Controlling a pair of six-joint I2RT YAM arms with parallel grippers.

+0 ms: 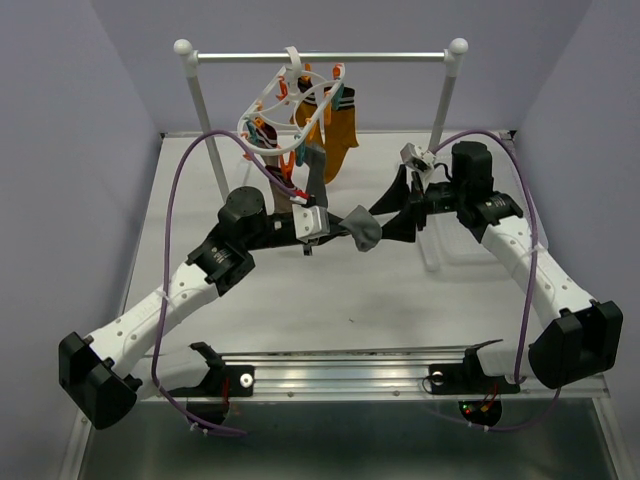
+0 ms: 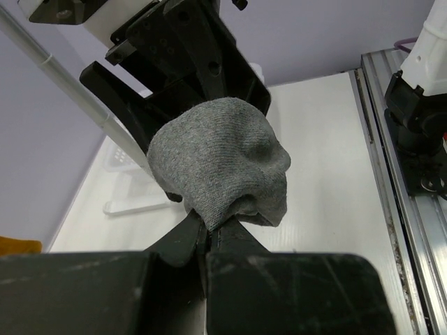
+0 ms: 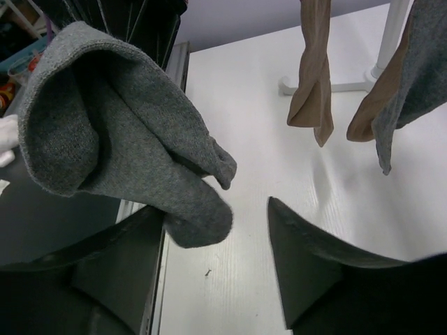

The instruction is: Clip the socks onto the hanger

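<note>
A grey sock is held in my left gripper, which is shut on it; in the left wrist view the bunched sock fills the middle above the fingers. My right gripper is open beside it, its fingers on either side of the sock's loose end, which also shows in the right wrist view. The round white hanger with coloured clips hangs from the rail, with mustard socks, beige and grey socks clipped to it.
The white rail spans the back on posts. A white plastic basket with holes lies at the right behind the right arm. The white board is bare at the front.
</note>
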